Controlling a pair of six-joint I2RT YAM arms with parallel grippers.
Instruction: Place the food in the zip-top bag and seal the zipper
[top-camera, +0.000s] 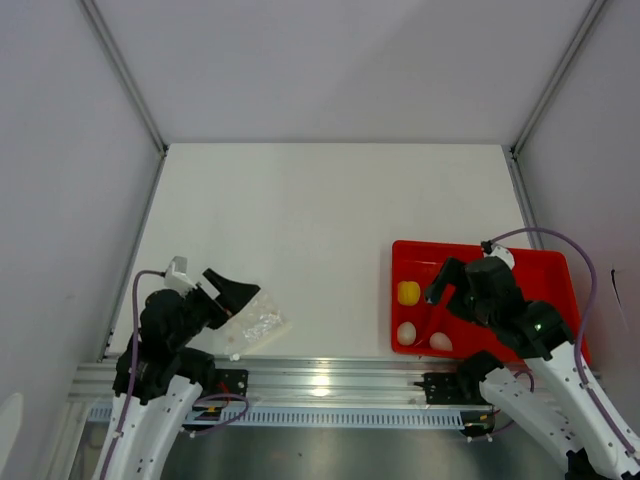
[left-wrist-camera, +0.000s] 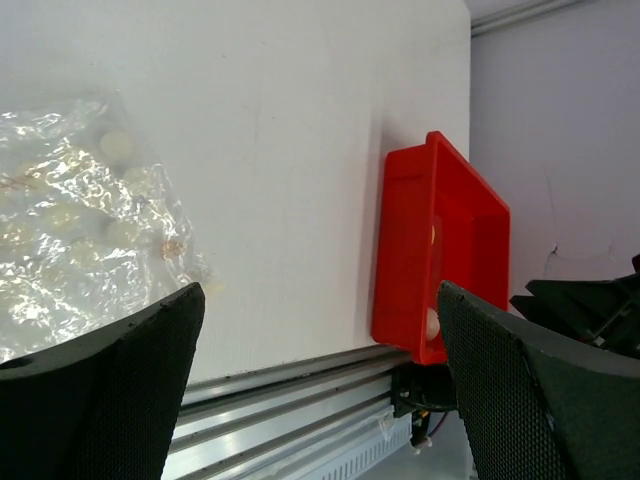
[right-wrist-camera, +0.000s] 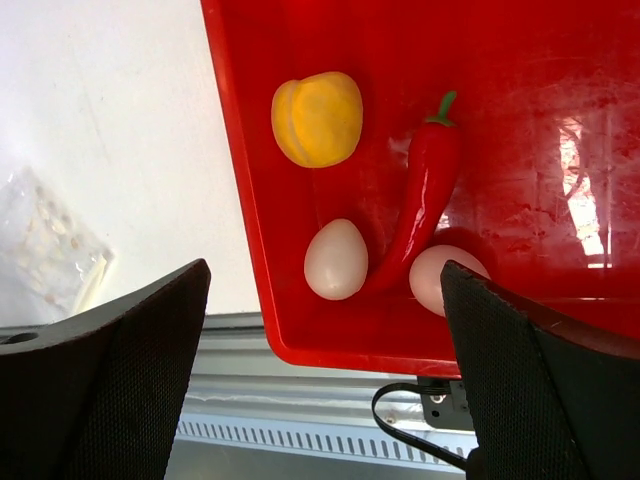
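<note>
A clear zip top bag (top-camera: 257, 320) lies flat at the table's front left; its crinkled plastic (left-wrist-camera: 85, 220) fills the left of the left wrist view. Over the bag's upper left, my left gripper (top-camera: 236, 292) is open and empty. On the right, a red tray holds the food: a yellow peach-like fruit (right-wrist-camera: 318, 120), a red chili pepper (right-wrist-camera: 425, 185), a pale egg (right-wrist-camera: 336, 260) and a pinkish egg (right-wrist-camera: 440, 275). Above the tray my right gripper (top-camera: 440, 284) stands open, its fingers (right-wrist-camera: 130, 370) clear of the food.
The red tray (top-camera: 398, 262) has raised walls and sits near the front right edge. A metal rail (top-camera: 320, 372) runs along the table's front. Bare white table (top-camera: 320, 230) lies between bag and tray and behind them.
</note>
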